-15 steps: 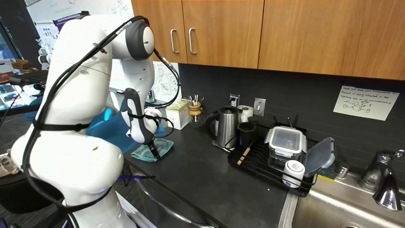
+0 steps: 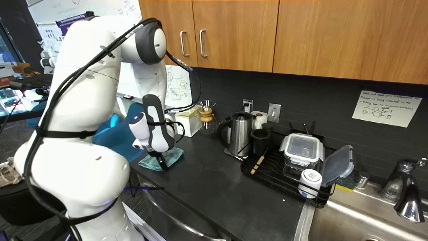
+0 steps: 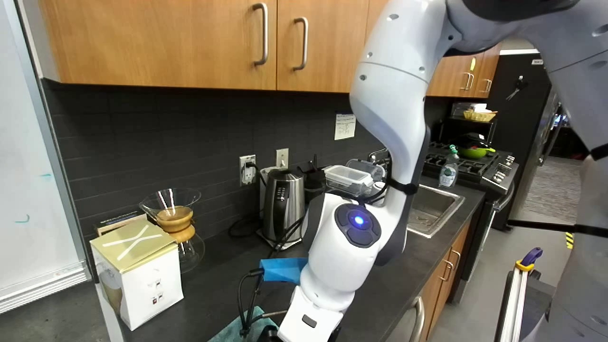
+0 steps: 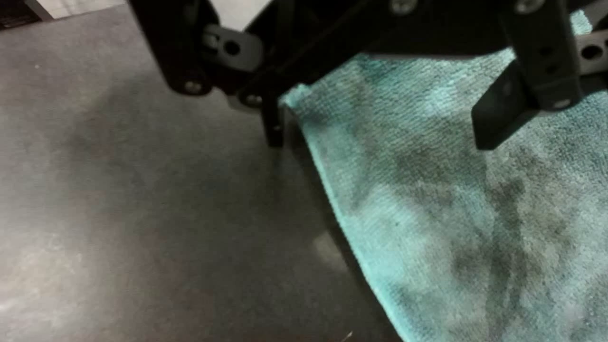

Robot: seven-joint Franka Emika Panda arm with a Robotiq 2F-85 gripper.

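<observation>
A teal cloth (image 2: 175, 155) lies flat on the dark counter close to its near left end. My gripper (image 2: 160, 161) points down over it, its tip at the cloth's front part. In the wrist view the gripper is open, with one finger (image 4: 274, 128) by the cloth's edge over bare counter and the other finger (image 4: 504, 108) above the cloth (image 4: 416, 228). Nothing is gripped between them. Only a corner of the cloth (image 3: 233, 330) shows in exterior view 2, where the fingers are hidden below the frame.
To the right stand a steel kettle (image 2: 241, 132) and a black dish rack (image 2: 273, 173) with a lidded container (image 2: 301, 148) and a white mug (image 2: 310, 182). A white box (image 3: 139, 279) and a glass coffee maker (image 3: 191, 251) are near the wall. The mid-counter (image 2: 224, 188) is clear.
The wrist has turned and shifted slightly right, and the gripper's tip has moved a little left over the cloth. The cloth looks unmoved.
</observation>
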